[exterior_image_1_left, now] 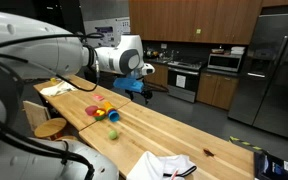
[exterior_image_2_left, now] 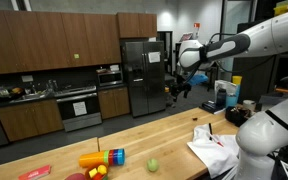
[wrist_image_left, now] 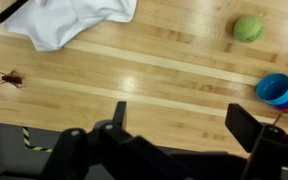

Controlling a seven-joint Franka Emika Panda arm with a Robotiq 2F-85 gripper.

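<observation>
My gripper hangs above the wooden table, its dark fingers wide apart and only bare wood visible between them. In exterior view 1 the gripper (exterior_image_1_left: 148,93) is well clear of the tabletop. A green ball (wrist_image_left: 248,28) lies at the upper right of the wrist view. Below it, at the right edge, is a blue cup (wrist_image_left: 275,88) with coloured rings beside it, seen as a multicoloured row (exterior_image_2_left: 102,157) in exterior view 2. A white cloth (wrist_image_left: 79,20) bears a dark object. Near the left edge lies a small brown insect-like thing (wrist_image_left: 11,77).
Red and yellow items (exterior_image_2_left: 96,173) sit near the coloured row. Black-and-yellow tape (wrist_image_left: 34,140) shows by the table edge. Kitchen cabinets and a refrigerator (exterior_image_2_left: 144,75) stand beyond. The table's middle is clear.
</observation>
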